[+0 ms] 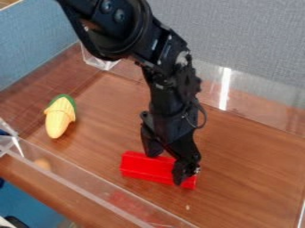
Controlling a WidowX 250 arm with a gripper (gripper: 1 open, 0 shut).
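Note:
A red rectangular block (146, 167) lies on the wooden floor of the clear-walled tray, near its front wall. My black gripper (179, 171) is down over the block's right part, hiding some of it. I cannot tell how far its fingers are open or whether they hold the block.
A yellow toy corn (60, 117) with green husk lies at the left. Clear walls edge the tray (256, 169), whose right side is bare wood. A grey padded wall (244, 36) stands behind, and a blue one at the back left.

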